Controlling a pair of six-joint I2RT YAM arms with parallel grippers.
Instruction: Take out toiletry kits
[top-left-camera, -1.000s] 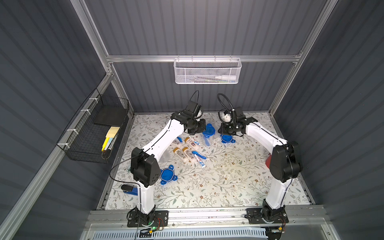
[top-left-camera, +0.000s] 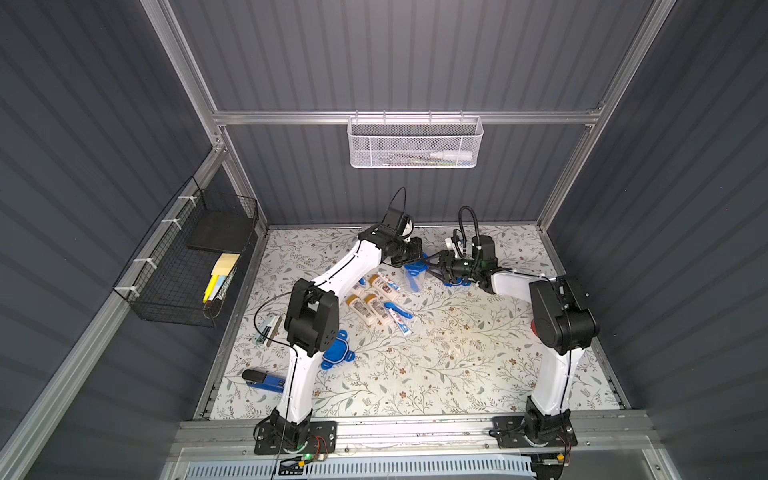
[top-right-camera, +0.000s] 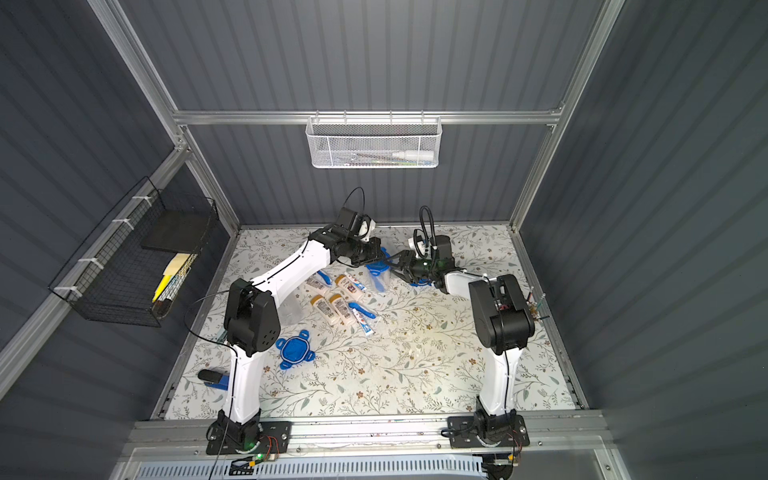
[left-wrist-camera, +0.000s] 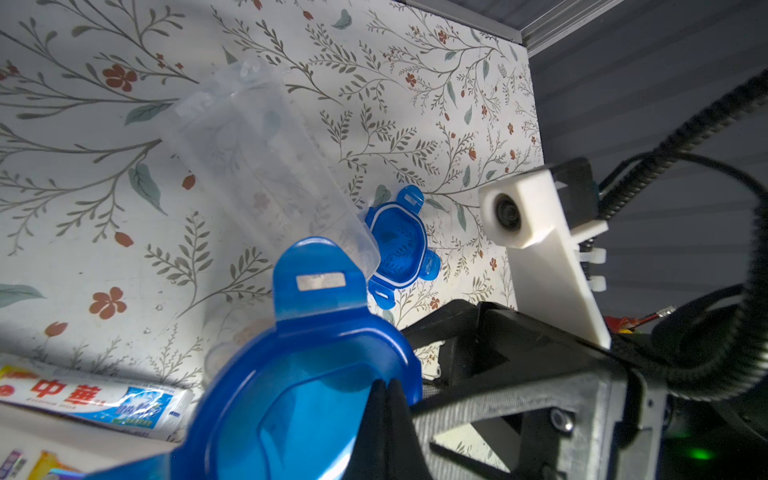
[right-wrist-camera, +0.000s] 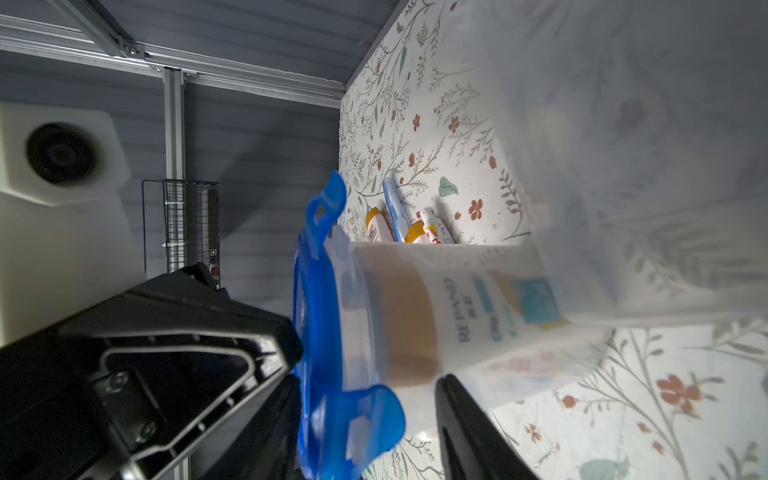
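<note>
A clear toiletry bottle with a blue lid (top-left-camera: 414, 267) stands upright at the back centre, holding items including a REPAND tube (right-wrist-camera: 480, 304). In the left wrist view my left gripper is shut at the blue lid; whether anything is between its fingers is unclear. My right gripper is part open, its fingers either side of the lid's lower tab in the right wrist view. Tubes (top-left-camera: 360, 310), a blue toothbrush (top-left-camera: 397, 310) and toothpaste (left-wrist-camera: 88, 396) lie left of the bottle.
An empty clear container (left-wrist-camera: 264, 160) and another blue lid (left-wrist-camera: 397, 244) lie behind. Another lid (top-right-camera: 295, 349) is front left. A black wire basket (top-left-camera: 168, 280) hangs left, a white one (top-left-camera: 414, 144) at the back. The front right table is clear.
Both grippers have moved toward each other at the blue lid over the last second; the right arm came in leftward. The loose items have not visibly moved.
</note>
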